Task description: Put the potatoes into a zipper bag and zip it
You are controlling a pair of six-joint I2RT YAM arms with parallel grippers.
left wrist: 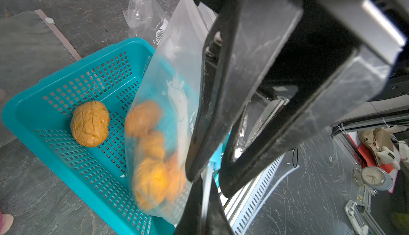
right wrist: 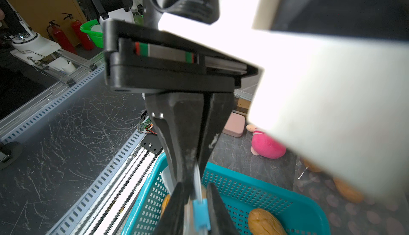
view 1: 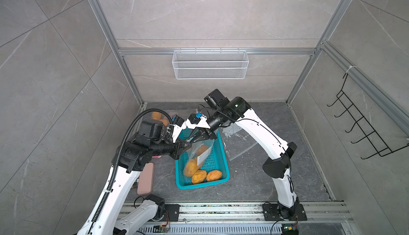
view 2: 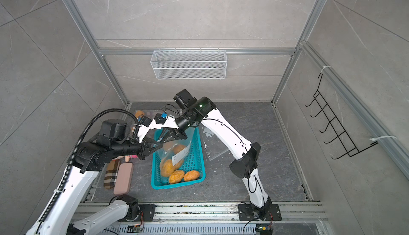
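A frosted zipper bag (left wrist: 166, 90) with several potatoes (left wrist: 150, 177) in it hangs into the turquoise basket (view 1: 226, 166), where loose potatoes (view 1: 213, 175) also lie. My left gripper (view 1: 183, 146) is shut on the bag's top edge. My right gripper (view 1: 196, 137) is right beside it, around the top of the bag by a blue slider (right wrist: 201, 213); the top left and top right views show the two nearly meeting. Whether the right one is closed on the slider is hard to tell.
Empty bags (view 2: 213, 147) lie right of the basket. A pink case (view 2: 123, 179), a striped item (view 2: 110, 175) and a pink plush toy (right wrist: 267, 145) sit on the left. A wire rack (view 1: 209, 64) hangs on the back wall.
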